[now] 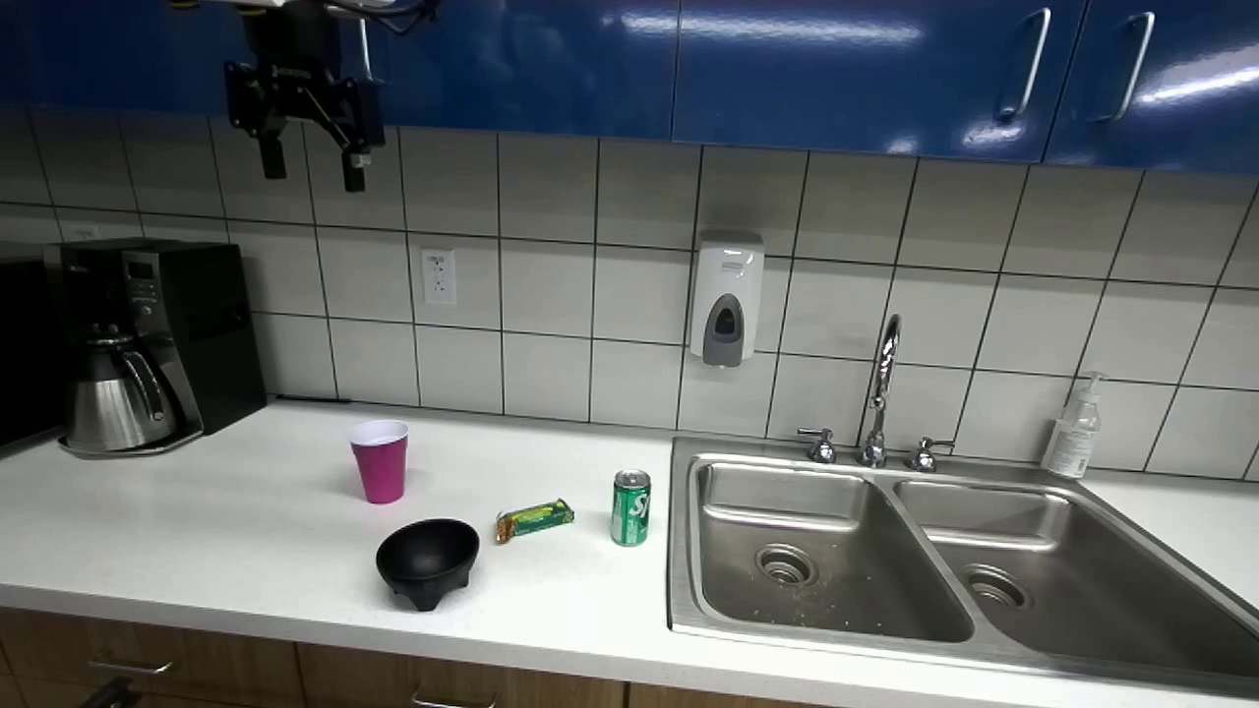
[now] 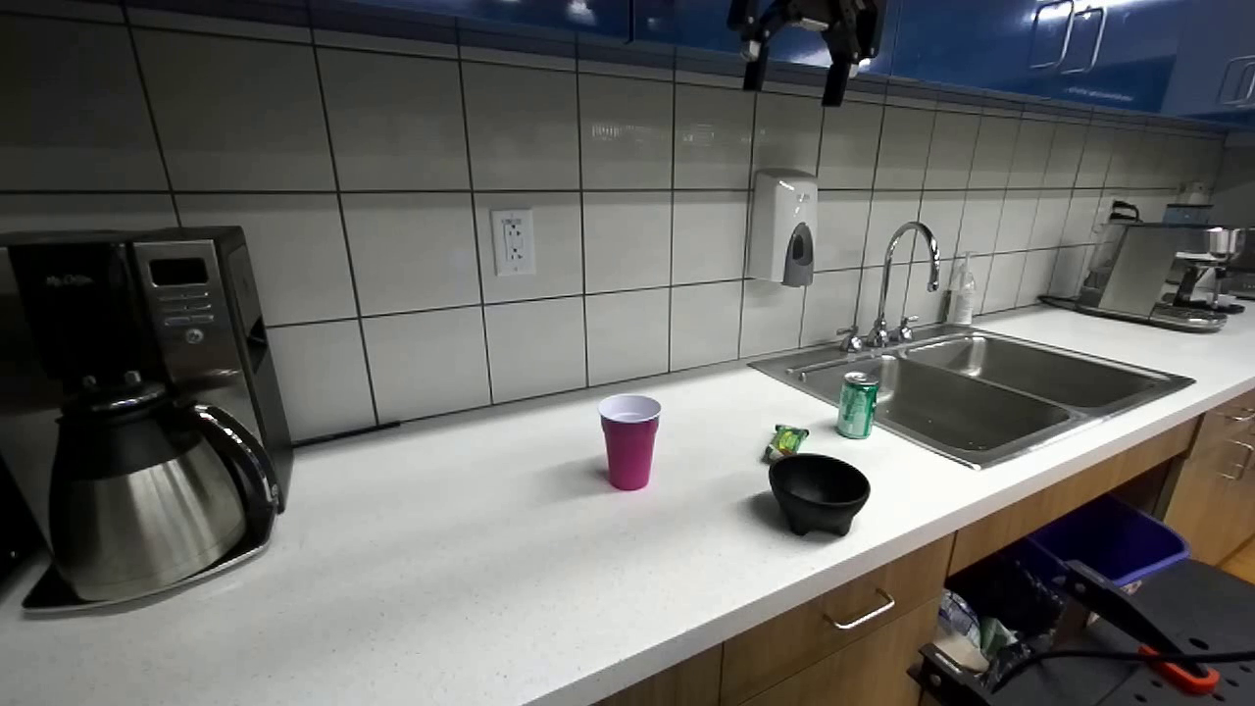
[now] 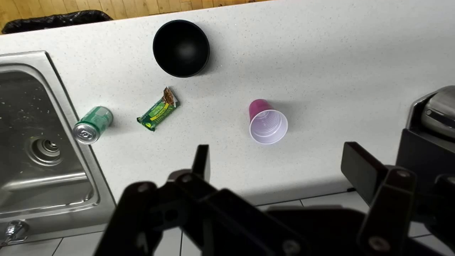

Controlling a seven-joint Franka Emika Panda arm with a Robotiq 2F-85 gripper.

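Note:
High above the counter hangs my gripper (image 1: 314, 177), its fingers wide apart and empty; in the wrist view the two fingertips (image 3: 360, 168) frame the magenta cup. Below stands a magenta cup (image 1: 381, 468), upright, its white inside (image 3: 268, 126) showing no contents. A black footed bowl (image 1: 427, 557) sits nearer the counter's front edge and looks empty from above. Between bowl and can lies a green snack bar wrapper (image 3: 158, 111), with brown showing at one end. The green soda can (image 1: 630, 509) stands upright close to the sink's left rim.
A double steel sink (image 1: 682, 531) with a faucet (image 1: 879, 389) takes up the right side. The coffee maker (image 1: 195, 330) with its carafe stands at the left. Blue cabinets (image 1: 531, 71) hang along the top. Counter left of the cup is clear.

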